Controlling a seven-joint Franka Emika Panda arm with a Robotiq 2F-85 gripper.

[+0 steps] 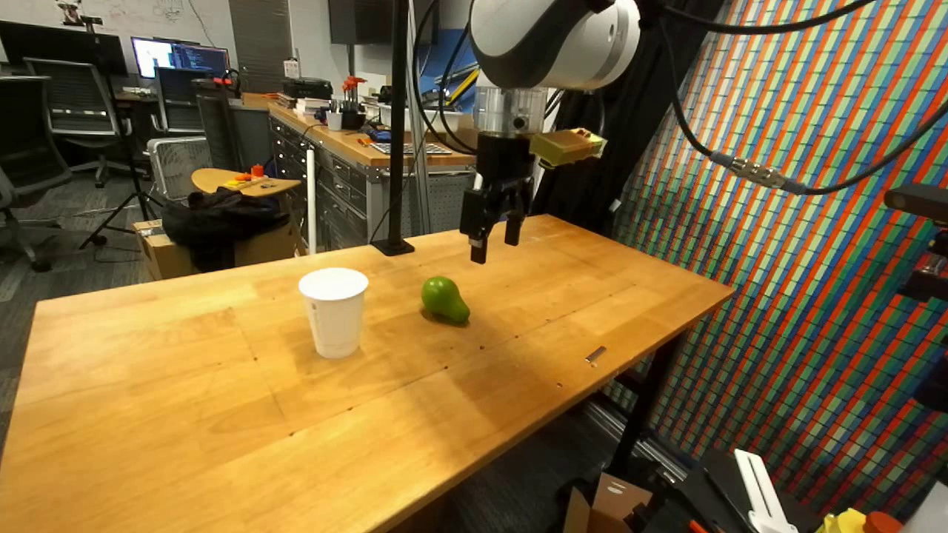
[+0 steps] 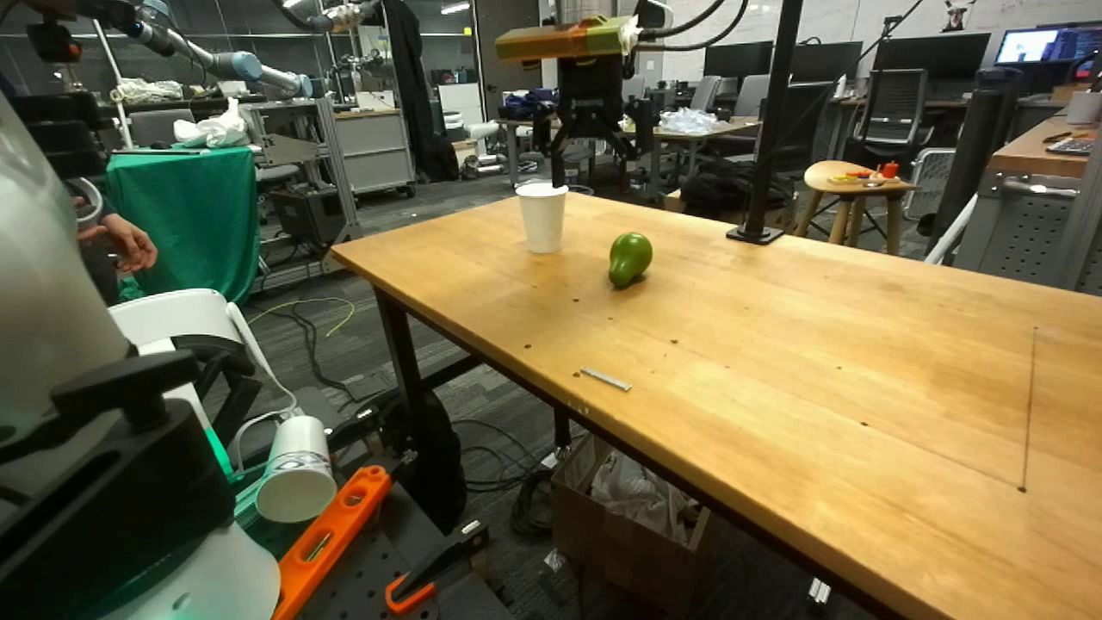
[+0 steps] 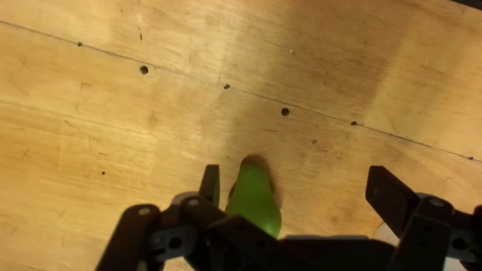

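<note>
A green pear [image 1: 444,299] lies on its side on the wooden table, its narrow end toward the near edge. Left of it in exterior view 1 a white paper cup [image 1: 335,312] stands upright. My gripper [image 1: 495,245] hangs open above the table, pointing down, with clear air between it and the pear. In the wrist view the pear [image 3: 255,199] shows beside the left finger [image 3: 210,184], its wide end hidden behind the gripper's body. A pale bit of the cup [image 3: 386,233] peeks out by the right finger [image 3: 392,201].
The wooden table [image 1: 178,391] is mostly bare around the pear and cup. A black post [image 1: 393,245] rises from its far edge. A small metal strip [image 2: 605,379] lies near the other long edge.
</note>
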